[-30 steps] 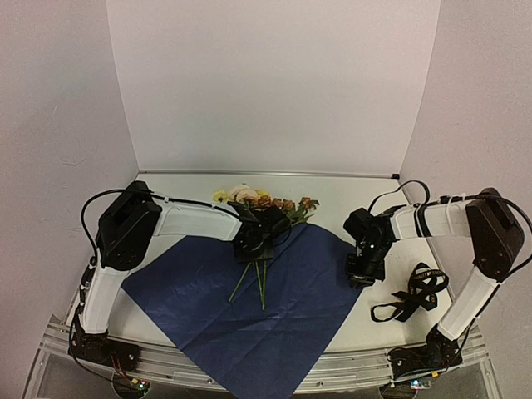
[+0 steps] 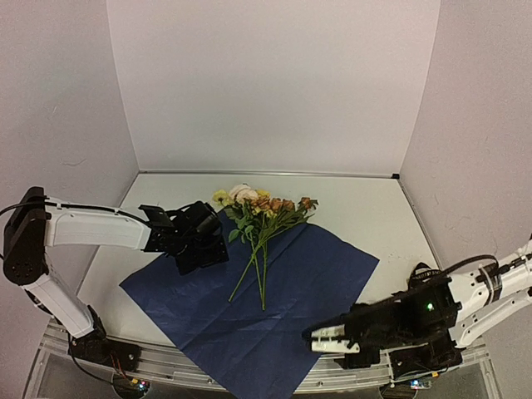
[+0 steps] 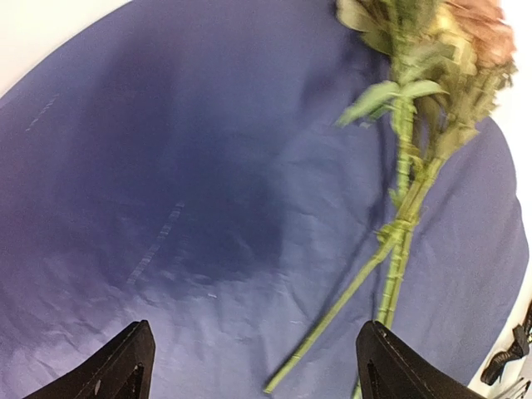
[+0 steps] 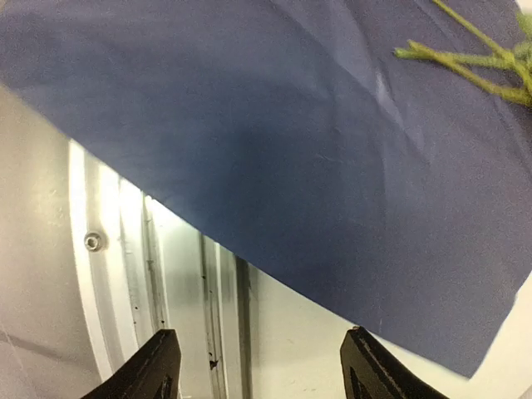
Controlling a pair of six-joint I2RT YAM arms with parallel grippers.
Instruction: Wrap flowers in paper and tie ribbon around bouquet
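Note:
The fake flowers (image 2: 258, 204), yellow, cream and orange heads, lie on the dark blue wrapping sheet (image 2: 299, 283), their green stems (image 2: 263, 278) crossing toward the front. My left gripper is open over the sheet left of the stems, nothing between its fingers. From above, its dark body (image 2: 199, 241) stands beside the flowers. Near the sheet's front right edge, my right gripper also stands open and empty. A black ribbon (image 2: 422, 271) on the right side is mostly hidden behind the right arm; part of the ribbon (image 3: 509, 353) shows in the left wrist view.
A metal rail (image 2: 183, 357) runs along the table's front edge, and the sheet's front corner overhangs it. White table (image 2: 357, 208) lies bare behind and right of the flowers. Walls enclose the back and both sides.
My left gripper has moved left, off the stems, uncovering them. The right gripper has come forward and left from the sheet's right edge, its arm now covering most of the ribbon. Flowers look unmoved.

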